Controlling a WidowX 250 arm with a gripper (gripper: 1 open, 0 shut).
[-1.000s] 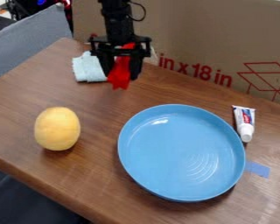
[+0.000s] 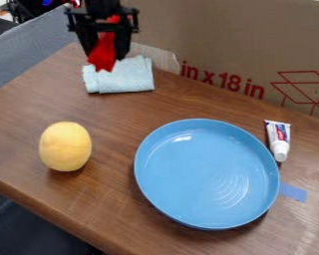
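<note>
My gripper (image 2: 104, 28) is at the top left, blurred, shut on a red object (image 2: 104, 50) that hangs below it. The red object is over a folded light-blue cloth (image 2: 120, 78) at the back of the wooden table; whether it touches the cloth is unclear.
A blue plate (image 2: 206, 174) fills the lower right of the table. A yellow rounded object (image 2: 65, 146) lies at the left front, a toothpaste tube (image 2: 279, 140) right of the plate. A cardboard panel (image 2: 242, 40) stands behind; the table's middle is clear.
My gripper has moved left with the red object, from the cloth's right end to above its left part, rising slightly.
</note>
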